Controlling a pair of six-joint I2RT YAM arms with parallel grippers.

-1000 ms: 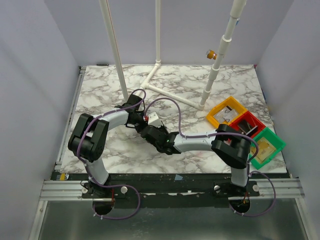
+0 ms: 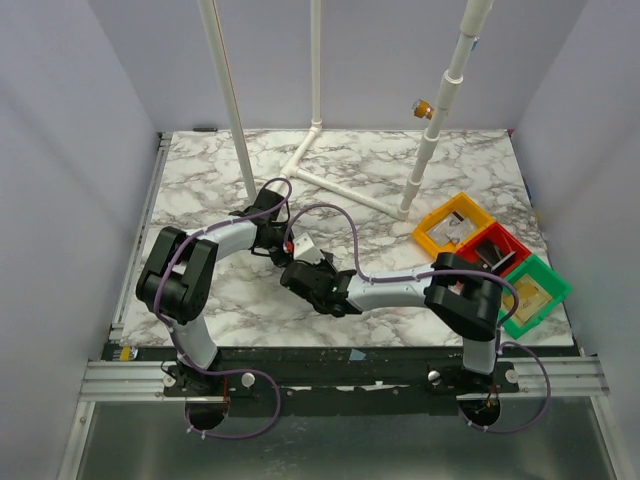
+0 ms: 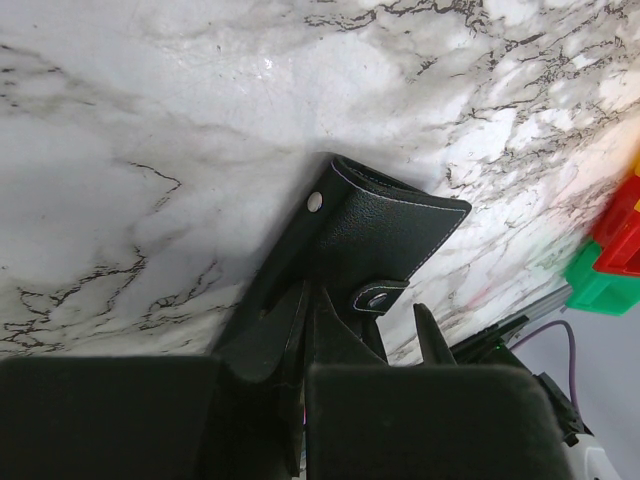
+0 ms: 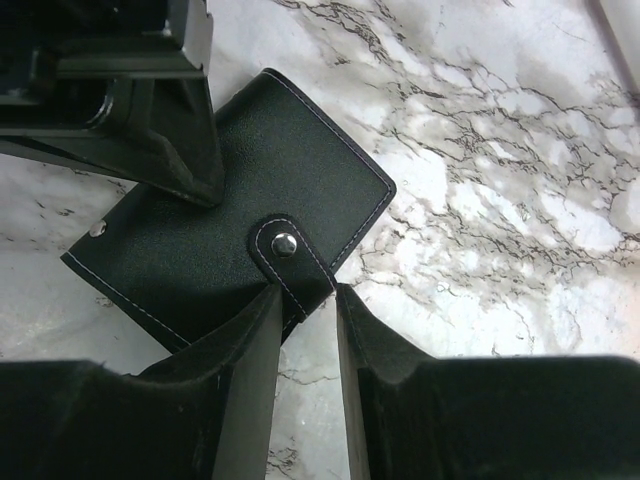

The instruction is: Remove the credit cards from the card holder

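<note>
A black leather card holder lies on the marble table under both grippers, its snap tab closed over it. No cards show. My left gripper is shut, its tips down on the holder; it also reaches into the upper left of the right wrist view. My right gripper has its fingertips apart at the tab's end, open with nothing clearly between them. In the top view the arms mostly hide the holder.
At the right stand yellow, red and green trays holding items. A white pipe frame stands on the table behind the arms. The table's front and far left are clear.
My right arm has shifted slightly, a little lower and leftward in the top view. The left arm has stayed put.
</note>
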